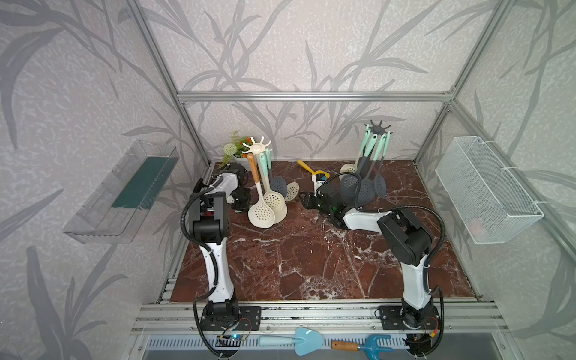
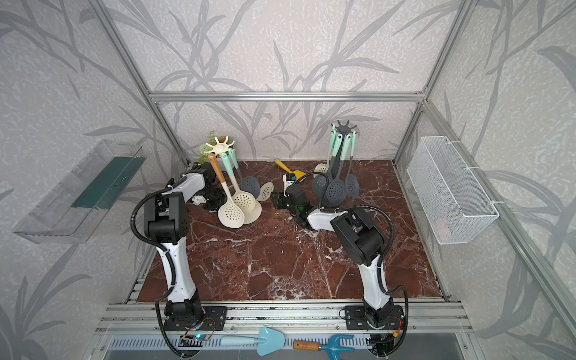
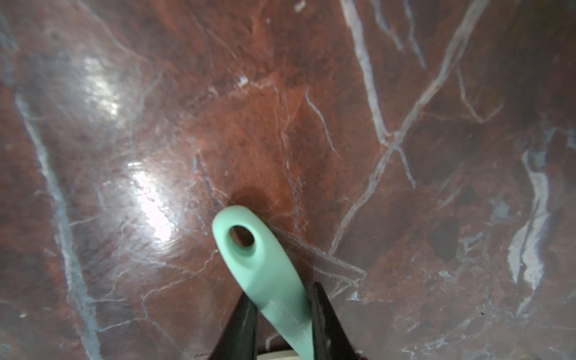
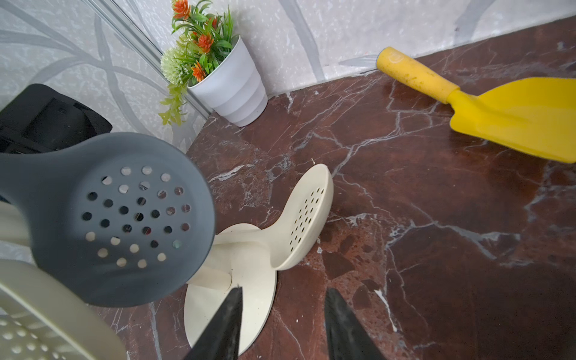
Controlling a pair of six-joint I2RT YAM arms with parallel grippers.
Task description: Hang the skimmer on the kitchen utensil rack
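Observation:
The cream skimmer's perforated bowl is tilted up at the foot of the cream rack, beside its round base. Its neck runs behind the post. In the left wrist view, a mint handle with a hole at its end lies between the fingers of my left gripper, which touch its two sides; this appears to be the skimmer's handle. My right gripper stands open and empty, to the right of the cream rack.
A grey skimmer and an orange-handled skimmer hang on the cream rack. A potted plant and yellow shovel are at the back. The dark rack stands right; the front table is clear.

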